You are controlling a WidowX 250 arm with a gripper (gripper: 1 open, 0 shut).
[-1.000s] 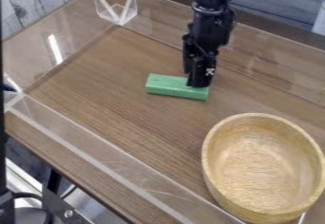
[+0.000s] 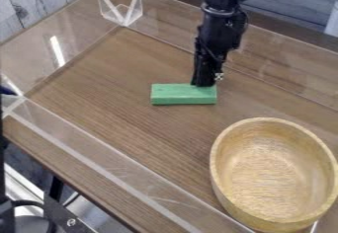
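A flat green block [image 2: 183, 94] lies on the wooden table, its long side running left to right. The black gripper [image 2: 205, 77] is low at the far edge of the block's right end, fingertips down; the dark shape is small, and it looks shut, with nothing visible between its fingers. The arm reaches in from the back of the table.
A large wooden bowl [image 2: 272, 172] fills the front right. A clear plastic piece [image 2: 122, 8] stands at the back left. Transparent strips line the left and front edges. The left of the table is clear.
Since a second ago the green block has straightened from a slant to nearly level, and the gripper is still at the block's right end. Little differs from a second ago.
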